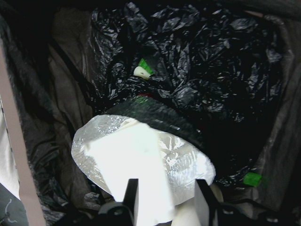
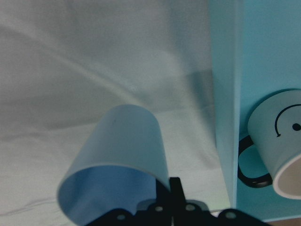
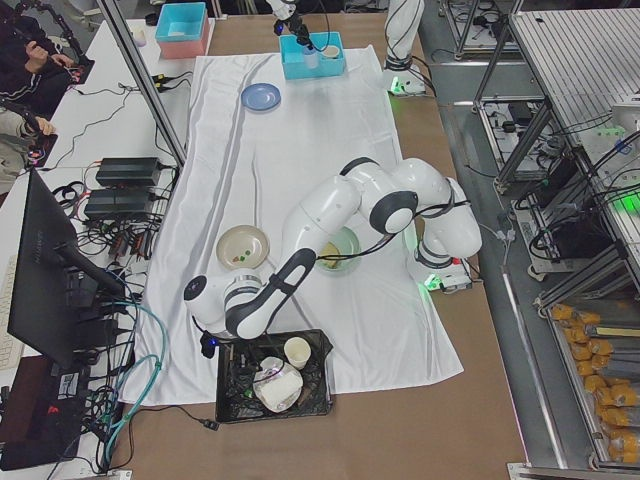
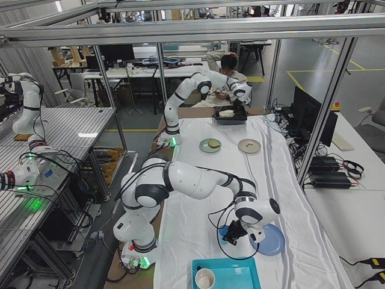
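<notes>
My left gripper is open over a black-lined bin point(image 3: 230, 405), above a white item point(image 1: 127, 165), possibly a napkin, lying on a foil dish point(image 1: 89, 150). My right gripper is shut on the rim of a pale blue cup point(image 2: 117, 141), held tilted beside a turquoise bin point(image 2: 225, 94) that holds a smiley mug point(image 2: 277, 127).
A beige plate point(image 3: 232, 250) and a green plate point(image 4: 204, 146) with yellow food sit mid-table. A blue plate point(image 3: 261, 97) lies near the turquoise bin. Much of the white cloth point(image 3: 320, 130) is clear.
</notes>
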